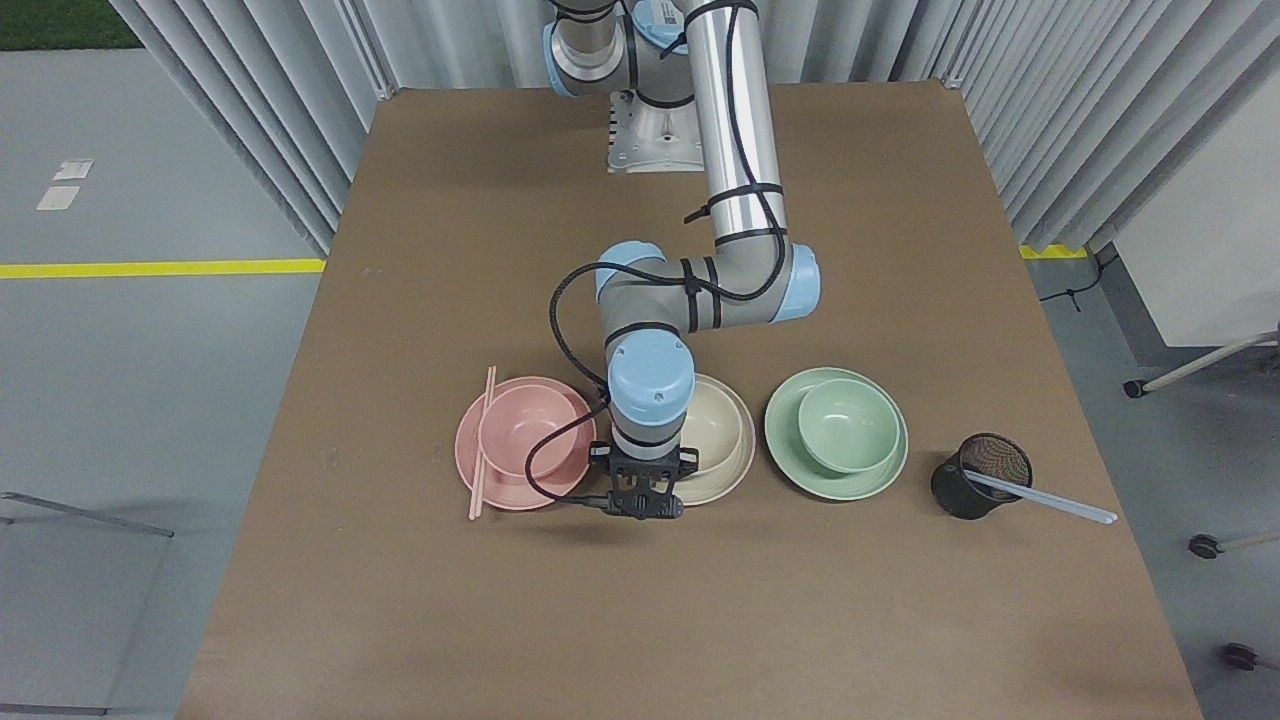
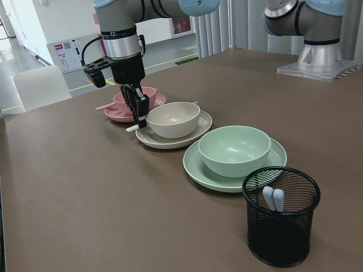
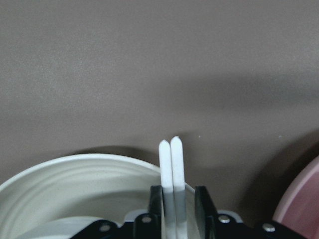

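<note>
My gripper (image 2: 140, 120) hangs low over the cream plate (image 2: 161, 144) beside the cream bowl (image 2: 176, 116). In the wrist view a pair of white chopsticks (image 3: 174, 184) runs upright between the black fingers of my gripper, with a visible gap on the right side, so the gripper stands open around them. The cream dishware (image 3: 94, 184) fills the lower left of that view. The front view mostly hides the gripper under the arm.
Pink bowl (image 1: 535, 426) on its plate with pink chopsticks (image 1: 477, 480) at left; green bowl (image 1: 847, 426) on a green plate (image 1: 801, 468) at right, then a black mesh holder (image 1: 966, 492) with light sticks (image 1: 1068, 504). The front table area is clear.
</note>
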